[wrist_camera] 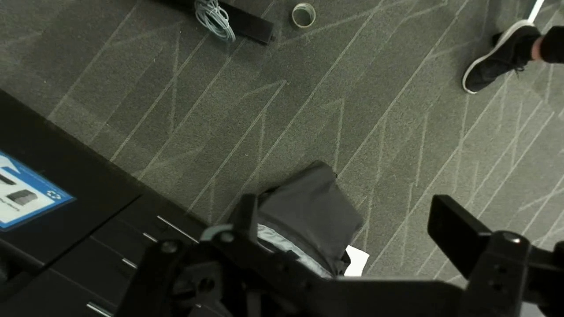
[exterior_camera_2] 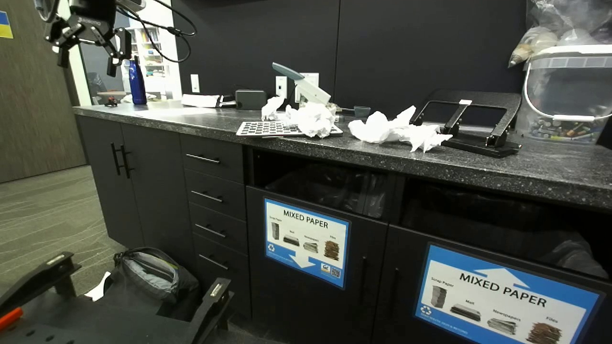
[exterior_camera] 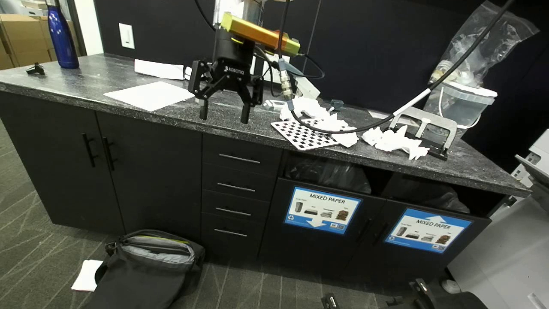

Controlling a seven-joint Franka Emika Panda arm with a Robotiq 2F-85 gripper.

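Observation:
My gripper point(exterior_camera: 224, 113) hangs open in the air, in front of the counter in exterior view 1, its fingers spread and nothing between them. Exterior view 2 has it at the upper left, above the level of the worktop. Looking down in the wrist view, the two dark fingers point(wrist_camera: 458, 232) stand wide apart, with the floor and a dark grey bag point(wrist_camera: 312, 211) seen beyond them. Crumpled white paper point(exterior_camera: 393, 141) lies on the counter's right half, and more crumpled paper point(exterior_camera_2: 314, 118) rests on a checkered board point(exterior_camera_2: 258, 129).
A flat white sheet point(exterior_camera: 152, 95) and a blue bottle point(exterior_camera: 61, 38) occupy the counter's left part. A black stand point(exterior_camera_2: 459, 123) and a clear bucket point(exterior_camera_2: 568, 91) are at the right. Below, paper bins have open slots point(exterior_camera: 329, 170). A cable point(exterior_camera: 360, 128) loops before the board.

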